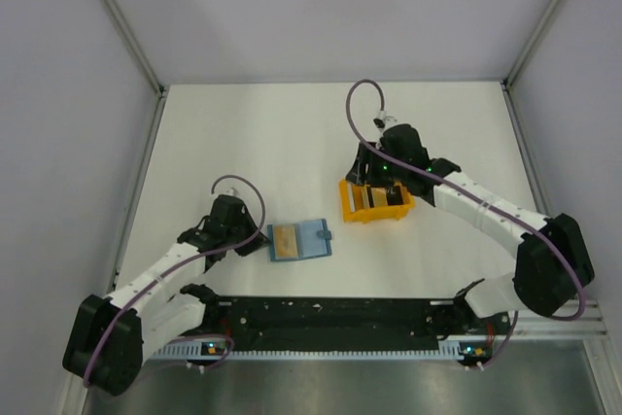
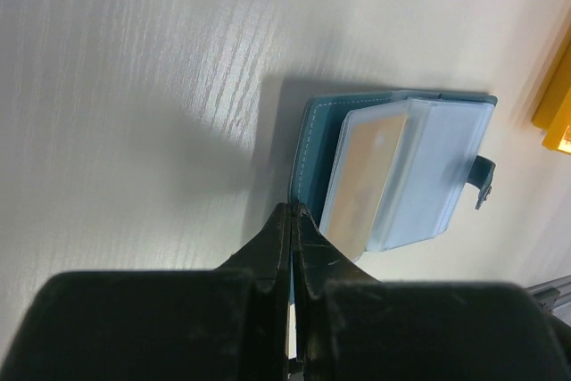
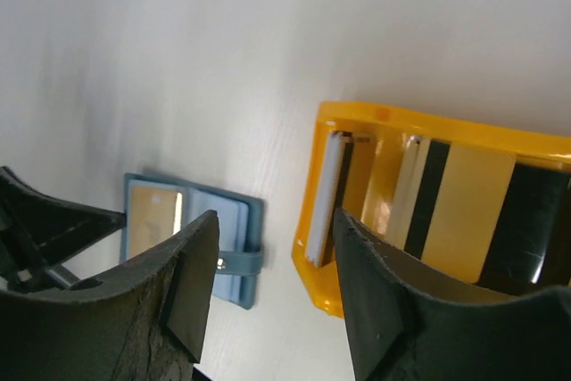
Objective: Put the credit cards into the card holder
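The blue card holder (image 1: 313, 239) lies open on the table, a tan card (image 2: 364, 180) in its left sleeve and a pale sleeve (image 2: 435, 171) beside it. At the holder's left edge, my left gripper is shut with its tips against the blue border; whether they pinch it I cannot tell. Several cards stand in the orange box (image 3: 323, 288), among them a tan one (image 3: 468, 207), a black one (image 3: 533, 211) and a pale-edged one (image 3: 328, 189) at the near left. Open and empty, my right gripper hovers by the box's left side.
The holder's strap (image 2: 482, 176) sticks out on its right side. A strip of bare table separates the holder from the orange box. The white table (image 1: 243, 128) is clear behind both.
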